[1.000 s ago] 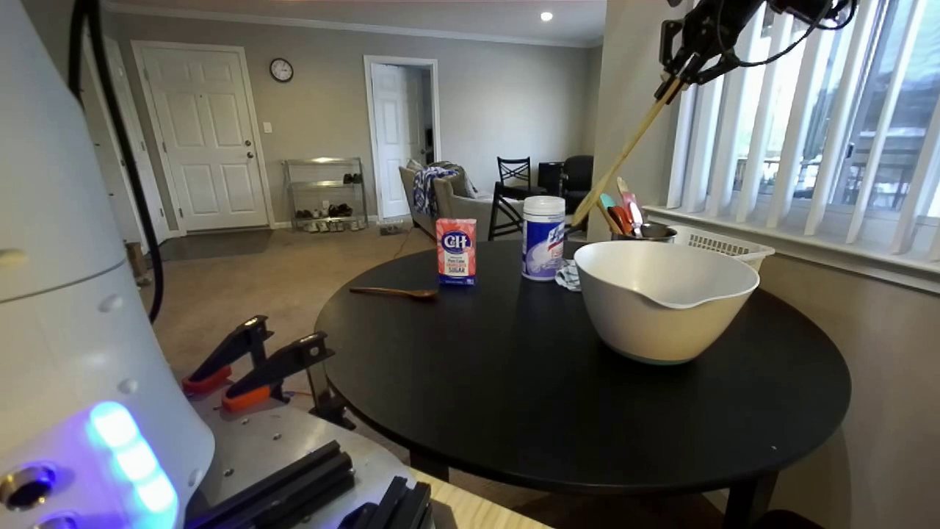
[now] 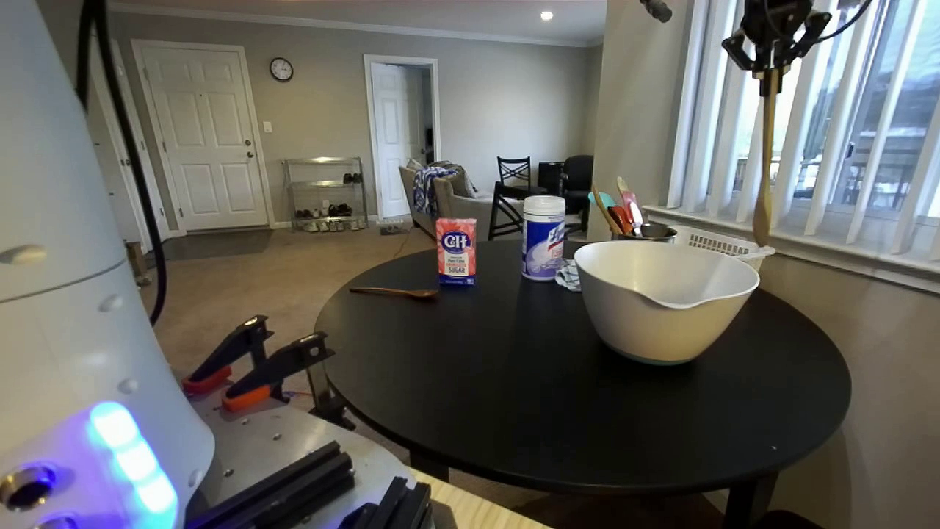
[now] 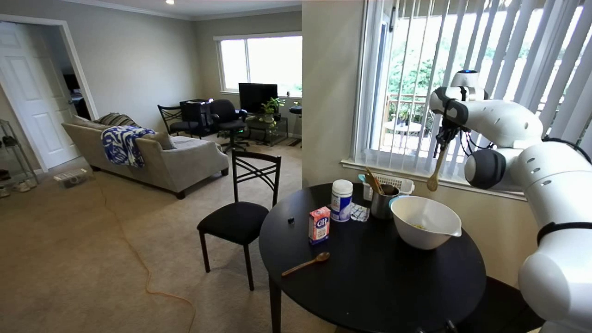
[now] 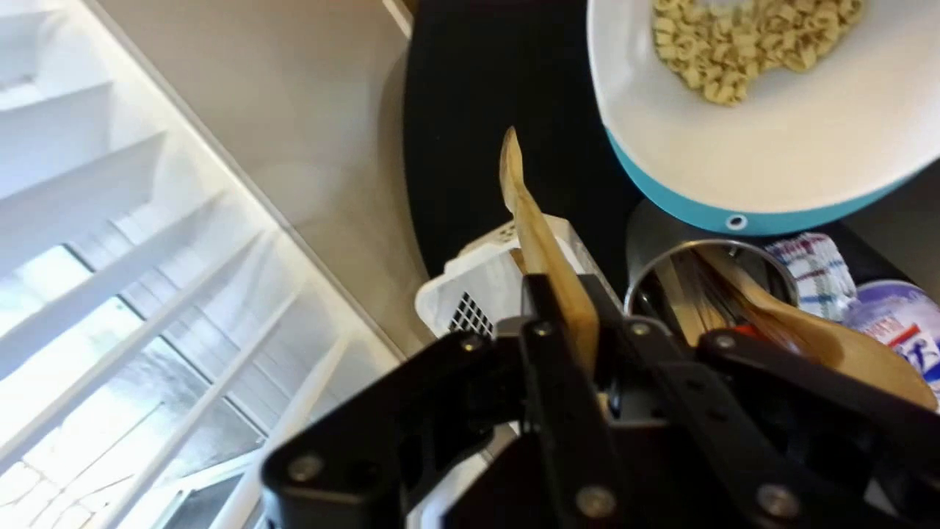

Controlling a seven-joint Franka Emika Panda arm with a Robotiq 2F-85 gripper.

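A long wooden spoon [image 2: 764,176] hangs head down from my gripper [image 2: 771,78], which is shut on its handle. In the wrist view the spoon [image 4: 548,251] runs out between the black fingers, its tip over the table's edge side. The white mixing bowl [image 2: 667,308] stands on the black round table, apart from the spoon and lower than it. Yellow pasta pieces [image 4: 749,44] lie at the bottom of the bowl, as the wrist view shows. From exterior view 2, the spoon [image 3: 438,169] is above and behind the bowl, close to the window blinds.
A metal utensil holder [image 3: 383,204], a white basket [image 3: 400,185], a wipes canister [image 3: 342,200] and a sugar box [image 3: 319,225] stand along the far side. Another wooden spoon [image 3: 305,264] lies at the left. The table's front [image 2: 564,414] is clear.
My gripper has swung rightwards in exterior view 1, carrying the spoon from above the canister to near the window. The spoon has gone from slanted to nearly upright. The bowl has stayed put.
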